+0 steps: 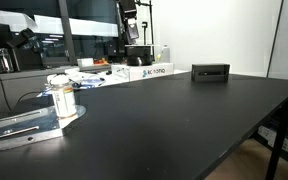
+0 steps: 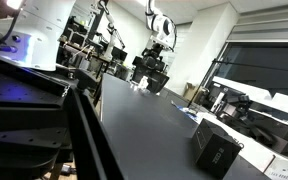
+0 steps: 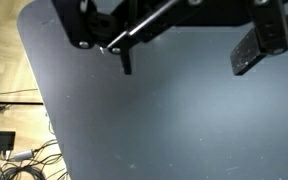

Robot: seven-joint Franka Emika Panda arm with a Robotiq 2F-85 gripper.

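My gripper stands open in the wrist view, its dark fingers wide apart with only bare tabletop showing between them. Nothing is held. Below it lies the dark table [image 3: 164, 120], one rounded corner visible at the left. On that table a black box [image 1: 210, 73] sits toward the far right in exterior view 1. The same kind of black box [image 2: 216, 150] appears large at the lower right of exterior view 2. No box shows in the wrist view.
A white cylinder [image 1: 63, 101] stands on the rounded end of a metal plate [image 1: 24, 130] at the left. Behind the table are a white labelled box [image 1: 149, 71] and clutter. Cables [image 3: 29, 165] lie on the floor past the table edge. The table's middle is clear.
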